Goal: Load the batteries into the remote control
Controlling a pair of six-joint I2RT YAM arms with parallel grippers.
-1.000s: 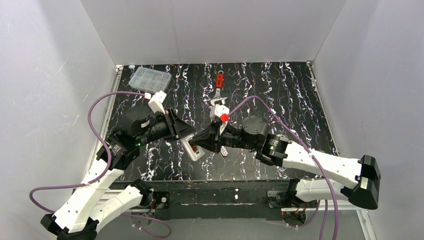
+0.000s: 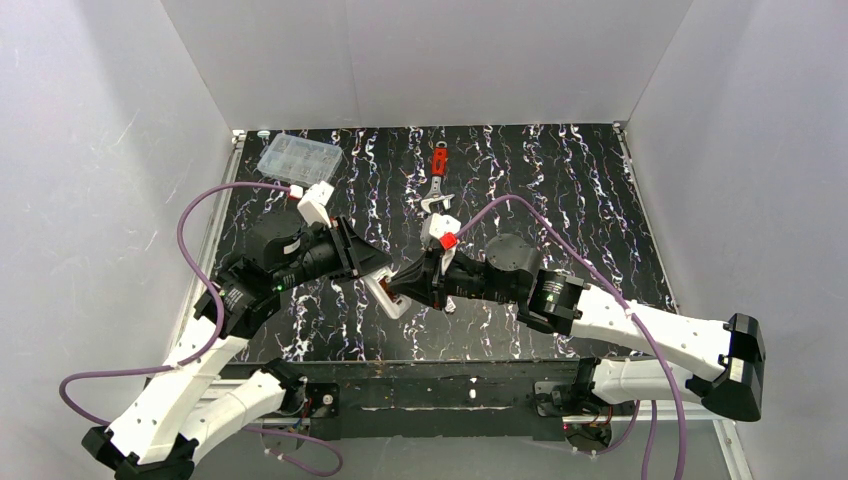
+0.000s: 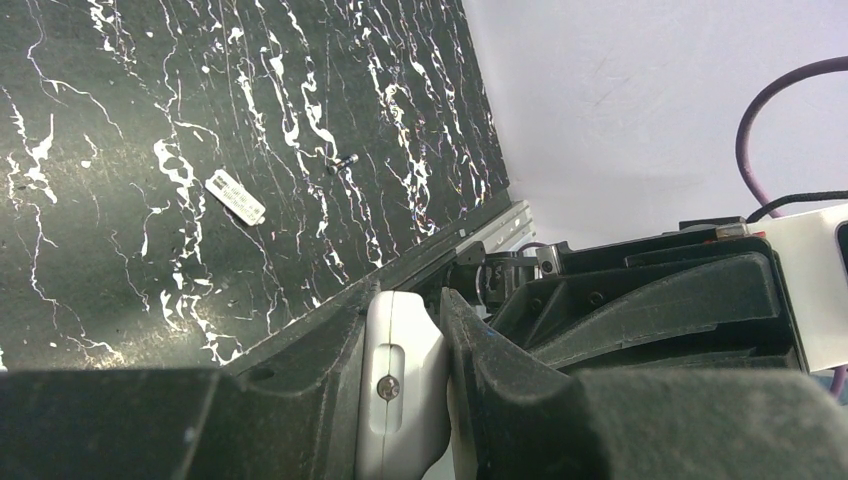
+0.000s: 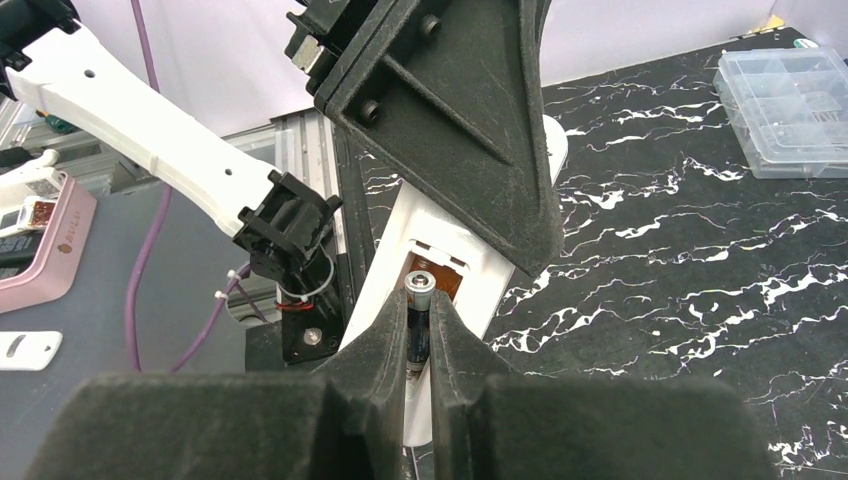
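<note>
Held in the air near the table's front is the white remote control (image 2: 392,307), my left gripper (image 2: 378,268) shut on one end of it. In the left wrist view the end of the remote (image 3: 395,385) shows between dark fingers. My right gripper is shut on a slim battery (image 4: 419,283), held with one metal end up at the remote's battery opening (image 4: 445,272). The battery's lower end is partly hidden by the fingers; how far it sits in the opening I cannot tell. A small dark cylinder, perhaps another battery (image 3: 343,162), lies on the table.
A white labelled piece, likely the battery cover (image 3: 235,197), lies on the marble table. At the back are a clear compartment box (image 2: 300,159) and a red-handled wrench (image 2: 438,178). The right side of the table is clear.
Over the last second my right gripper has shifted slightly right and toward the front at the remote. The left arm and remote look nearly still.
</note>
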